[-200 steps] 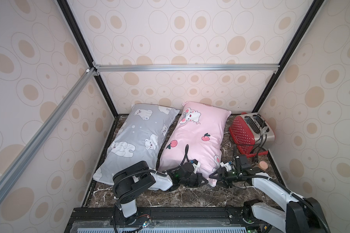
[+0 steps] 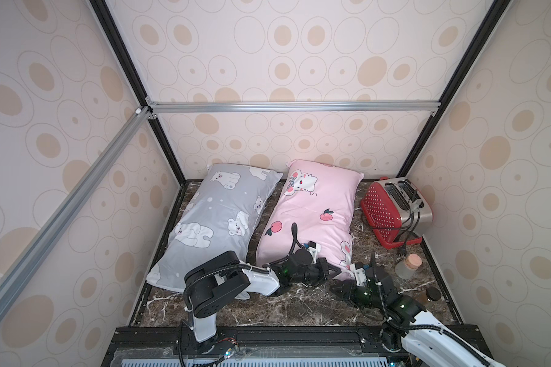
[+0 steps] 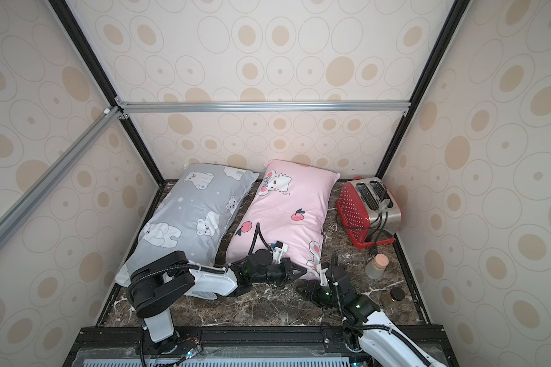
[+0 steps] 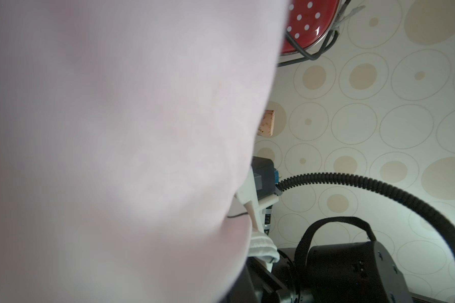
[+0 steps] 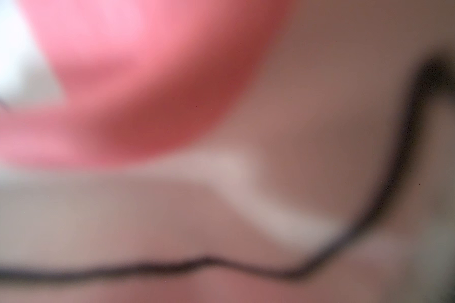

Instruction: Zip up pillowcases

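A pink pillow (image 2: 315, 208) with mouse and fruit prints lies lengthwise in the middle of the table. To its left rests a grey pillow (image 2: 226, 214) with white bears. My left gripper (image 2: 338, 271) is shut at the pink pillow's near right corner; whether cloth is between its fingers is hidden. Close by on the right, my right gripper (image 2: 335, 288) points at the same corner, whether it is open or shut hard to make out. Pink cloth (image 4: 121, 141) fills much of the left wrist view and hides the fingertips. Blurred pink print (image 5: 146, 126) crosses the right wrist view. No zipper pull is discernible.
On the right stand a red toaster (image 2: 382, 211) with a loose cable, a cork-topped bottle (image 2: 408, 268) and a small dark-lidded jar (image 2: 432, 294), the last two near my right arm. Bare marble tabletop (image 2: 263, 312) stretches along the front.
My left gripper and the pink pillow's near end have shifted slightly right. My right arm has moved toward the front, uncovering the bottle and jar.
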